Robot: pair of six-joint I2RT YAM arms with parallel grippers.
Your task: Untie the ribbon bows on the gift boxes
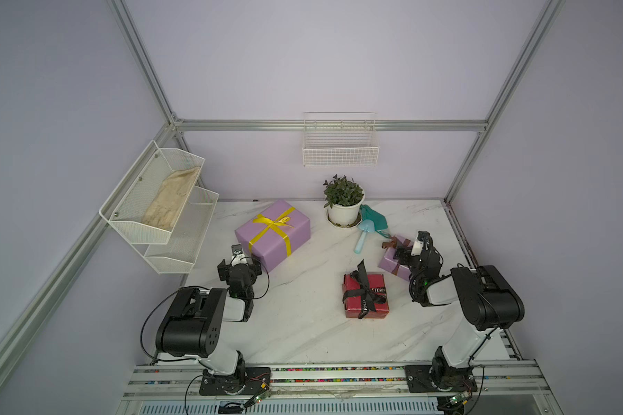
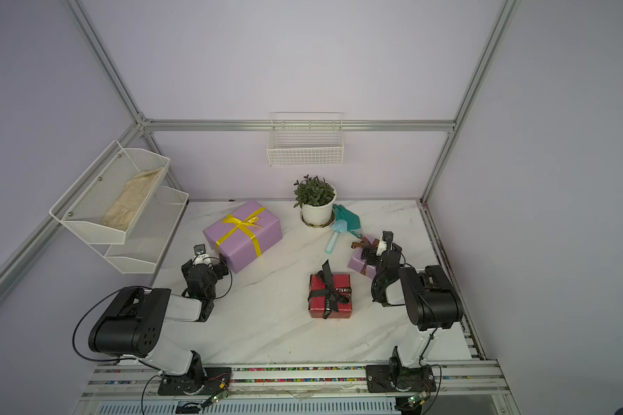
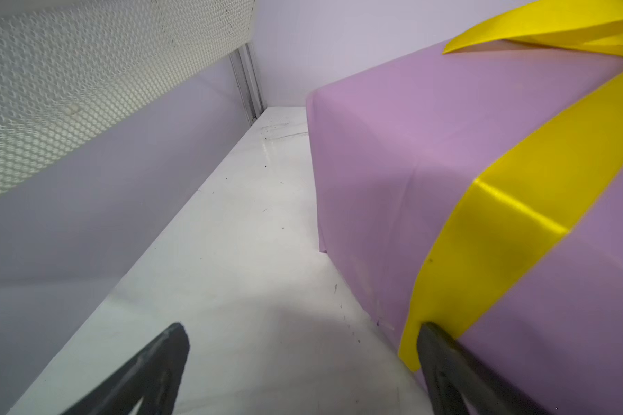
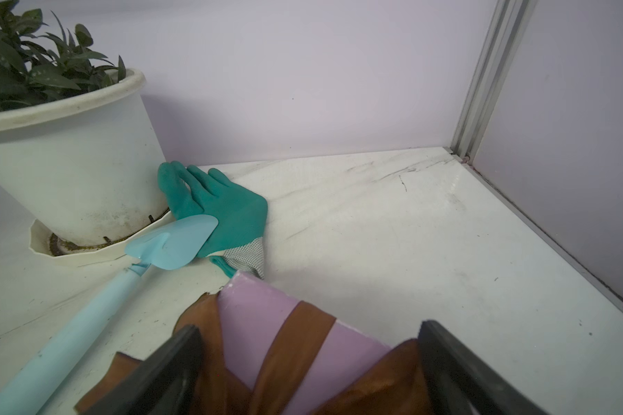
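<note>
A large lilac box (image 1: 287,245) with a yellow bow (image 1: 273,221) sits at the back left. My open left gripper is just beside its near left corner, nothing between its fingers. A red box (image 1: 367,307) with a black bow (image 1: 363,290) stands front centre. At the right, a smaller lilac box (image 4: 256,311) carries a brown ribbon bow (image 4: 290,356); my open right gripper is over it, with brown ribbon in view between and beside the fingers, partly hidden by the arm in the top views.
A potted plant (image 1: 342,211), teal glove (image 4: 232,214) and light blue trowel (image 4: 76,339) stand or lie at the back centre. A white mesh shelf (image 1: 138,231) hangs at left. The middle and front of the table (image 1: 304,290) have free room.
</note>
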